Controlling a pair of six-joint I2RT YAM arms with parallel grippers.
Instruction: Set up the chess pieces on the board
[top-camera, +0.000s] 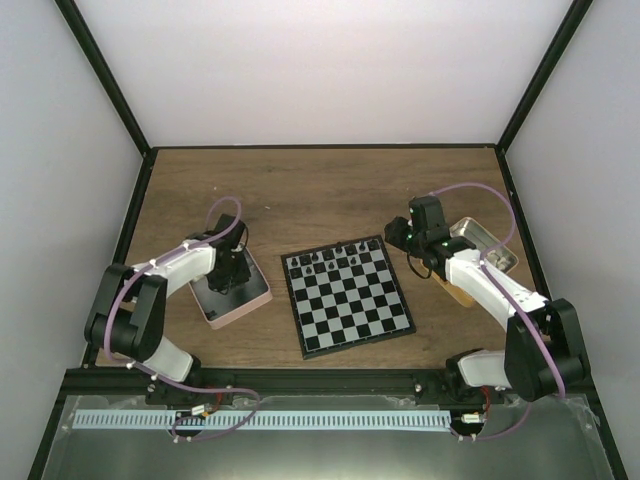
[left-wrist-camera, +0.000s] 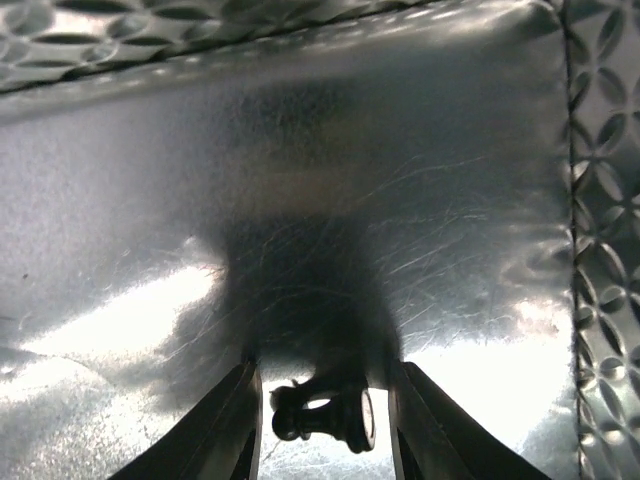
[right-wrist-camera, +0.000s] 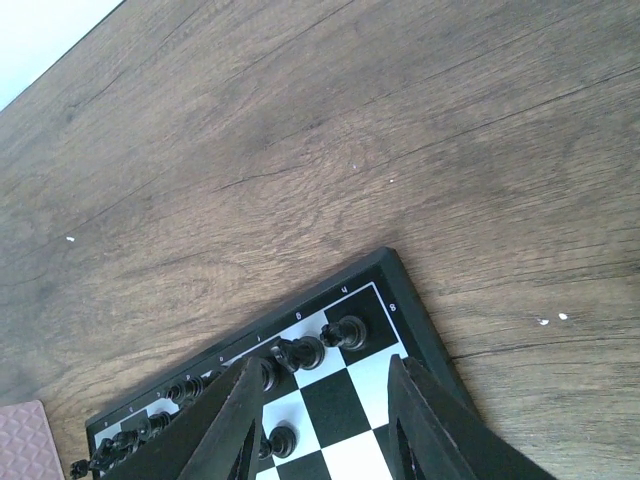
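Note:
The chessboard (top-camera: 349, 300) lies mid-table with black pieces along its far rows; some show close up in the right wrist view. My left gripper is inside the metal-lined bin (top-camera: 238, 311) at left, open, its fingers either side of a black chess piece (left-wrist-camera: 345, 420) lying on its side on the floor; whether they touch it I cannot tell. My right gripper hangs open above the board's far right corner, a black chess piece on the board visible between its fingers.
A metal tray (top-camera: 480, 232) and a yellowish container (top-camera: 455, 292) sit at the right, partly under the right arm. The wooden table (top-camera: 300, 190) is clear behind the board.

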